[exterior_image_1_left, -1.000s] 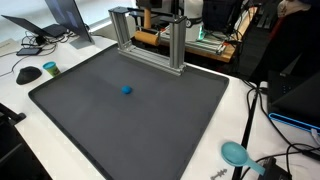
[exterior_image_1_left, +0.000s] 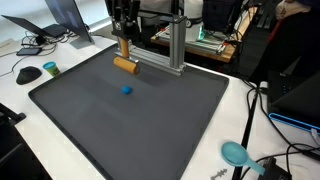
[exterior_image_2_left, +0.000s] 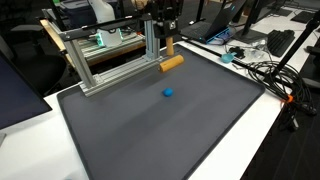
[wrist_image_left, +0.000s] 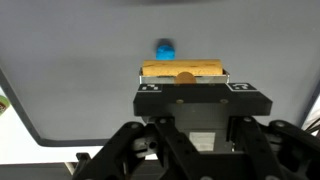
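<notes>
My gripper is shut on a wooden mallet-like piece, its handle upright between the fingers. The piece's orange-brown cylindrical head (exterior_image_1_left: 125, 65) lies crosswise at the lower end, also visible as a wooden bar (wrist_image_left: 182, 68) in the wrist view. On the dark mat sits a small blue object (exterior_image_1_left: 126, 90), apart from the head and a little nearer the front in exterior view 1. Exterior view 2 shows the wooden head (exterior_image_2_left: 172, 63) behind the blue object (exterior_image_2_left: 168, 93). It seems to hang above the mat, but the gap is hard to judge.
A metal frame (exterior_image_2_left: 111, 70) stands along the mat's edge near the arm. The grey mat (exterior_image_1_left: 150, 125) is otherwise bare. A green container (exterior_image_1_left: 51, 68) and a dark object (exterior_image_1_left: 29, 75) stand off to the side in exterior view 1, with cables (exterior_image_2_left: 265, 70) beyond the mat in exterior view 2.
In exterior view 1 the gripper and wooden piece have moved left and downward in the picture, away from the metal frame and closer to the blue object, which has stayed put.
</notes>
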